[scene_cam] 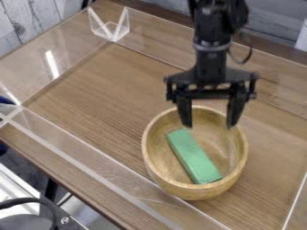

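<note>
A green rectangular block [189,154] lies tilted inside a round wooden bowl [157,173] in the lower middle of the table. My gripper [211,110] hangs above the back part of the bowl, open, its dark fingers spread wide with nothing visible between them. The fingers are somewhat blurred.
The wooden table [90,99] is mostly clear to the left of the bowl and at the right. A small clear plastic object [109,25] is at the back left. A dark cable shows at the bottom left corner.
</note>
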